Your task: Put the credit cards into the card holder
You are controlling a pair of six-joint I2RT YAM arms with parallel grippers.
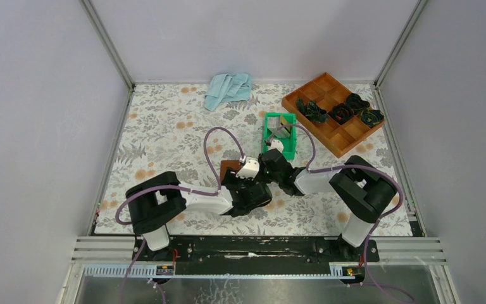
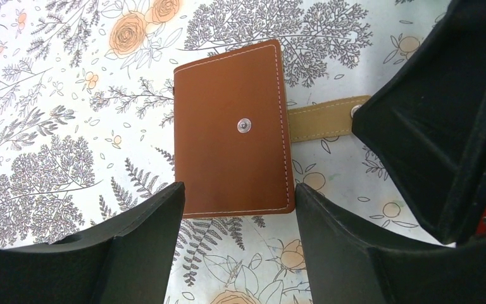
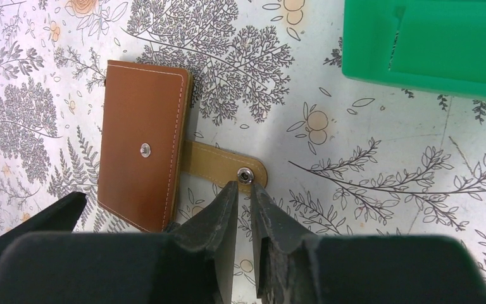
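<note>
The brown leather card holder [image 2: 231, 145] lies folded shut on the table, its snap stud facing up. A tan strap [image 3: 212, 161] extends from its right side, ending in a metal snap. My left gripper is open around the holder's near end, one fingertip at each side edge; whether they touch it is unclear. My right gripper is open by a narrow gap, its tips at the strap's snap end. No firm hold on the strap shows. Flat, card-like items [image 1: 284, 125], partly blocked by a hose, lie in the green tray [image 1: 290, 152].
Both grippers are close together, with little room between them. At the back right stands a wooden compartment box [image 1: 337, 140] with several dark coiled bundles. A blue cloth [image 1: 228, 90] lies at the back. The table's left side is clear.
</note>
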